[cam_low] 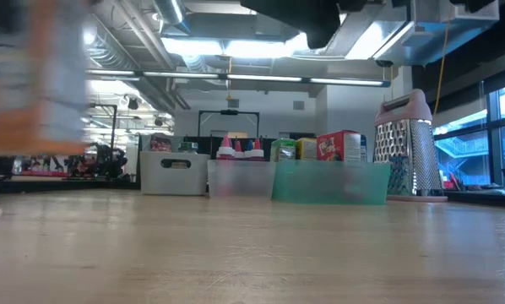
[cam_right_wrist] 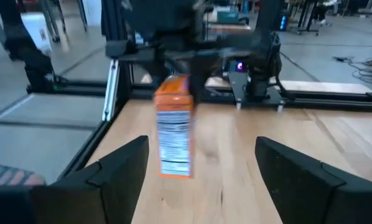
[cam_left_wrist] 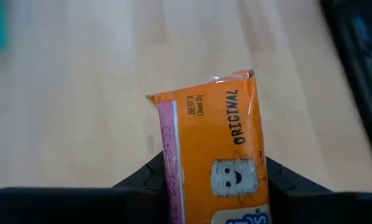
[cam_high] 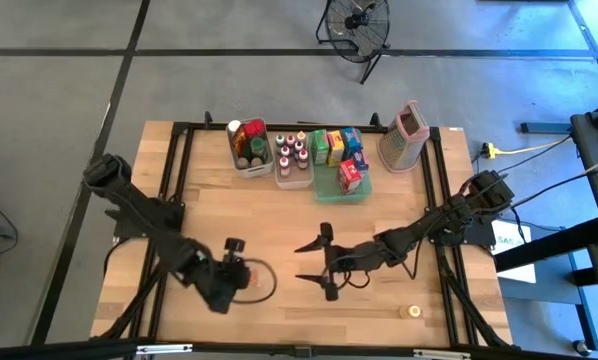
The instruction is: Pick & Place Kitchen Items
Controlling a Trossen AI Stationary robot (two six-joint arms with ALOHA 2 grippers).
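Observation:
An orange box [cam_left_wrist: 220, 149] with "ORIGINAL" printed on it is clamped between the dark fingers of my left gripper, filling the lower middle of the left wrist view. In the right wrist view the same orange box [cam_right_wrist: 174, 127] hangs upright below the left gripper, its white label facing me. From above, the left gripper [cam_high: 241, 272] is over the front left part of the table and hides most of the box. My right gripper [cam_high: 301, 262] stands open near the middle of the table, pointing left, and its fingers [cam_right_wrist: 114, 180] have only bare wood between them.
Along the back edge stand a grey bin [cam_low: 172, 179], a clear bin of bottles [cam_low: 240, 179] and a teal bin [cam_high: 341, 193] of small boxes. A grater [cam_high: 404, 137] is right of them. A small yellowish round item [cam_high: 411, 312] lies front right. The table's middle is clear.

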